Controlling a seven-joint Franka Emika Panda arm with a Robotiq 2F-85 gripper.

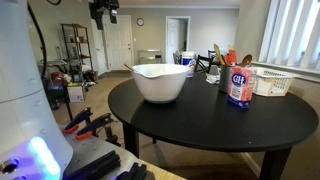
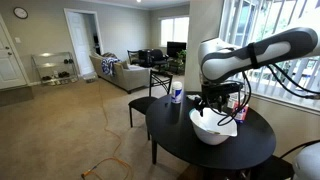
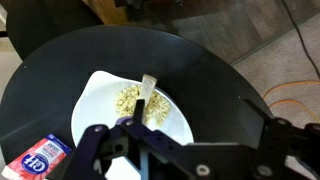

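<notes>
On the round black table stands a large white bowl (image 1: 163, 86). In the wrist view the bowl (image 3: 90, 105) holds a pale, crumbly heap (image 3: 131, 99), and a light-coloured utensil handle (image 3: 149, 87) sticks up from it near the rim. My gripper is open, its black fingers spread wide apart over the bowl area with nothing between them. From the second exterior view, the gripper (image 2: 213, 98) hangs above the bowl (image 2: 208, 131). Part of the bowl is hidden behind the gripper in the wrist view.
A red and blue box (image 1: 240, 87) stands right of the bowl, beside a holder with utensils (image 1: 226, 74) and a white basket (image 1: 280, 83). A white and blue container (image 1: 188, 59) is at the back. The table's front (image 1: 210, 128) is clear.
</notes>
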